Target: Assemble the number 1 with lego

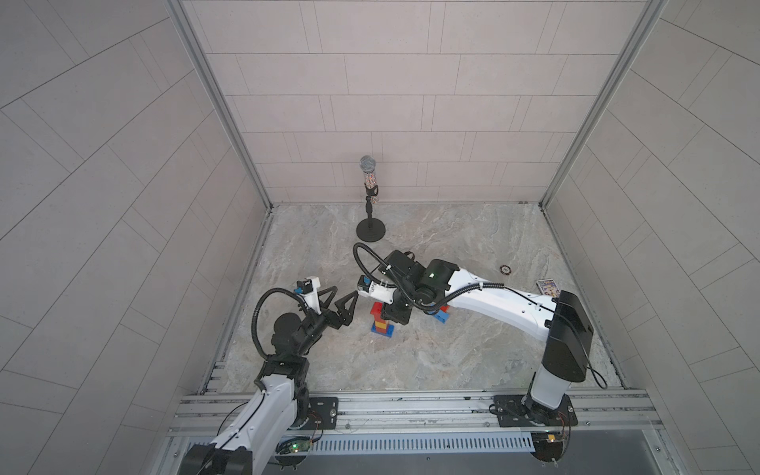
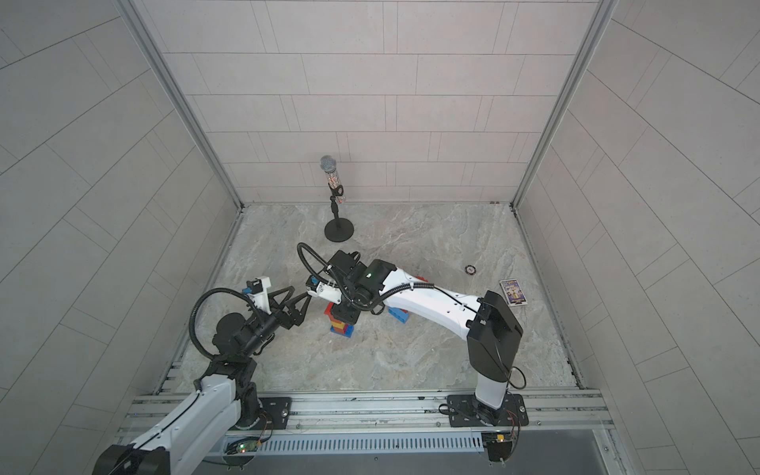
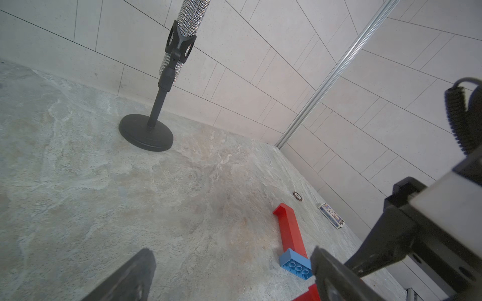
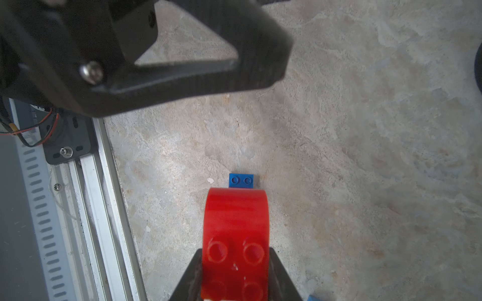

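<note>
My right gripper is shut on a red curved brick (image 4: 236, 210), held in the right wrist view directly above a blue base (image 4: 241, 179). In the top left view, a red-and-yellow stack (image 1: 380, 325) stands on that base, partly hidden by the right arm. My left gripper (image 1: 342, 304) is open with nothing between its fingers, just left of the right gripper. A long red piece (image 3: 290, 230) lies with a light blue brick (image 3: 295, 264) to the right of the stack.
A black stand with a glittery microphone (image 1: 369, 229) is at the back. A black ring (image 1: 505, 269) and a card box (image 1: 547, 287) lie at the right. The front and back-left table surfaces are mostly clear.
</note>
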